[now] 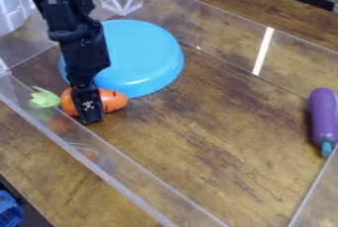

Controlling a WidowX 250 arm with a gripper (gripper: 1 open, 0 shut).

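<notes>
My black gripper (90,103) is lowered at the left, over an orange carrot (110,101) with a pale green top (43,99), lying on the wooden floor beside a light blue round plate (138,53). The fingertips overlap the carrot; whether they are closed on it I cannot tell. The arm covers part of the plate's left side.
A purple eggplant-like toy (323,117) lies at the far right. Clear plastic walls edge the area. A blue object (8,211) is at the bottom left corner. The middle of the wooden floor is clear.
</notes>
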